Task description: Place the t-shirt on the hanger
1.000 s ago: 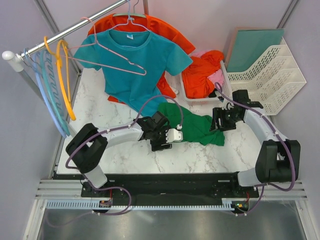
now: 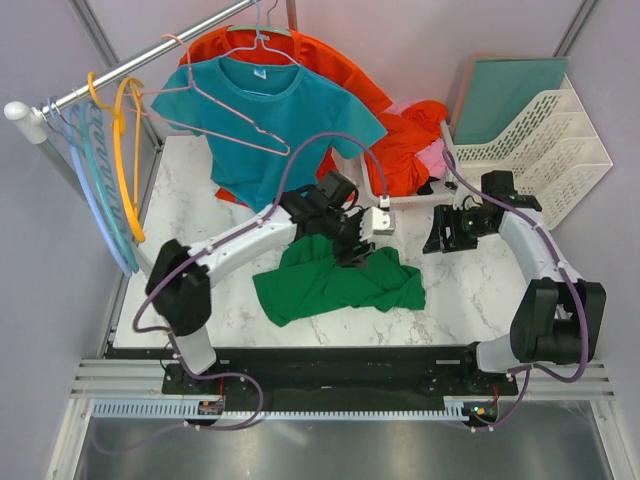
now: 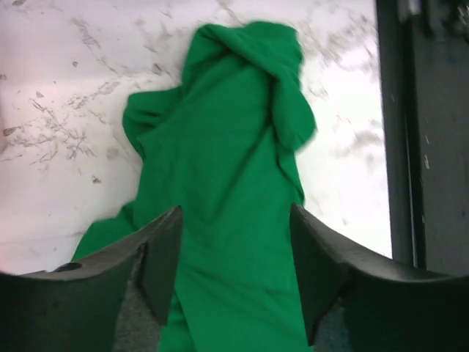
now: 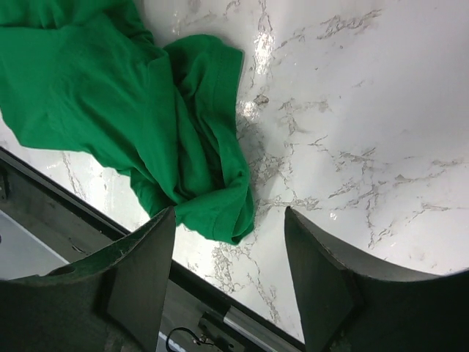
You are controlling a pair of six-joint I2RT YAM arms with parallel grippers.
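Note:
A crumpled green t-shirt (image 2: pixel 330 290) lies on the marble table near the front. My left gripper (image 2: pixel 355 250) hangs over it with parted fingers and nothing between them; in the left wrist view the shirt is below the fingers. My right gripper (image 2: pixel 445 235) is right of the shirt, fingers parted and empty; in the right wrist view the shirt's end (image 4: pixel 220 213) lies just past the left finger. Hangers on the rail at left include yellow (image 2: pixel 135 190), blue and pink (image 2: pixel 240 140) ones. A teal t-shirt (image 2: pixel 270 130) hangs with a red garment (image 2: pixel 355 70) behind it.
A white bin of red and pink clothes (image 2: pixel 400 150) sits at the back, beside a white rack (image 2: pixel 560 160) at the right. The metal rail (image 2: pixel 150 55) runs over the left side. Bare table lies at the right and front-left of the green shirt.
My left arm has swung right and up over the shirt. The green shirt has shifted left and downward since a second ago. The right gripper has moved slightly.

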